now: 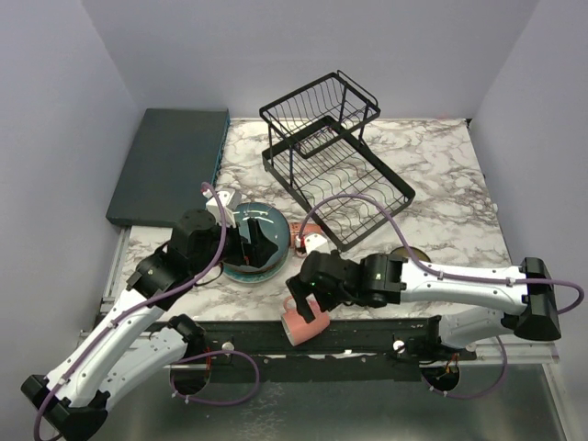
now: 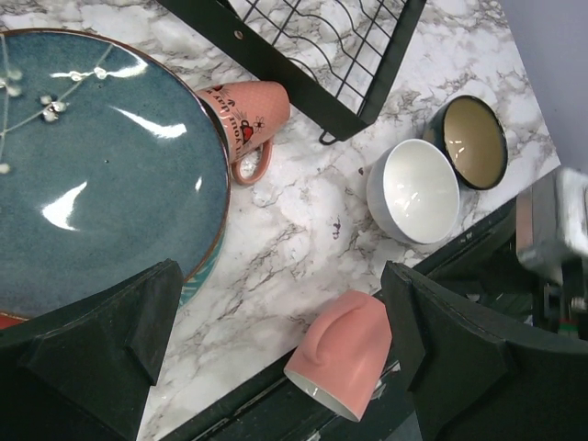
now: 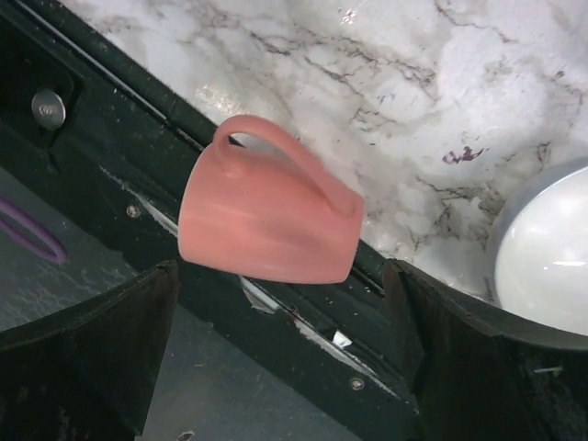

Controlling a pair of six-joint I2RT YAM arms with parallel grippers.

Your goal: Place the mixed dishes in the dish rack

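My left gripper [image 1: 248, 241] hangs open over the stacked teal plates [image 2: 101, 175]. My right gripper [image 1: 308, 294] is open right above a plain pink mug [image 3: 266, 220], which lies on its side on the counter's dark front edge, handle up. A patterned pink mug [image 2: 248, 115] lies beside the plates. A white bowl [image 2: 413, 188] and a tan bowl [image 2: 473, 142] sit at the right, mostly hidden in the top view by my right arm. The black two-tier dish rack [image 1: 395, 193] stands empty behind them.
A dark closed board [image 1: 165, 165] lies at the back left. Bare marble counter [image 1: 441, 165] is clear right of the rack. Walls bound the back and both sides.
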